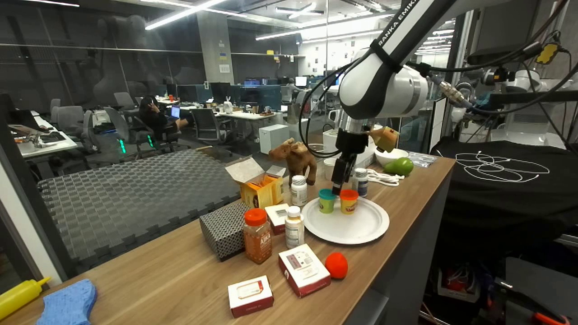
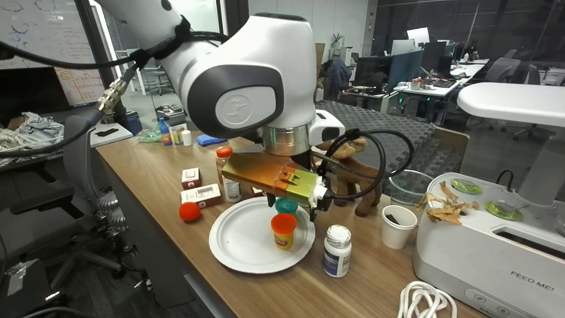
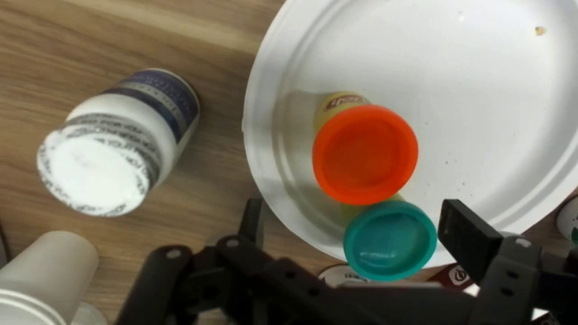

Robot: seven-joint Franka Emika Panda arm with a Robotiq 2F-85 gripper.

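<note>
On the white plate (image 1: 352,230) stand two small tubs side by side, one with a teal lid (image 3: 390,241) and one with an orange lid (image 3: 365,155). My gripper is open above the plate's edge, its fingers spread wide. In the wrist view the teal lid lies toward the right finger (image 3: 466,233), while the left finger (image 3: 252,225) appears over bare wood outside the rim. Neither finger visibly grips a tub. From the second exterior view, the arm's orange-green attachment partly hides the fingers and the teal tub (image 2: 286,206).
A white pill bottle (image 2: 337,251) and a paper cup (image 2: 398,227) stand beside the plate. Boxes, bottles and a red ball (image 1: 336,265) crowd its other side. A toy moose (image 1: 296,160) stands behind. Open wood lies at the counter's near left.
</note>
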